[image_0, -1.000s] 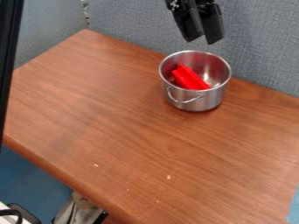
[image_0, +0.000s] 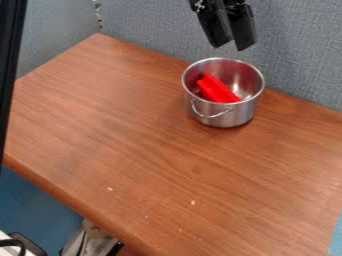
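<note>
A steel pot (image_0: 223, 112) with a wire handle stands at the back right of the wooden table. Inside it lies a red elongated object (image_0: 218, 89), leaning along the pot's interior. My black gripper (image_0: 233, 42) hangs at the top of the view, above the pot and slightly behind it, open, with nothing seen held in it.
The wooden table (image_0: 120, 140) is clear to the left and in front of the pot. A grey padded partition (image_0: 301, 55) runs along the back. Cables and a metal fixture sit below the table's near left edge.
</note>
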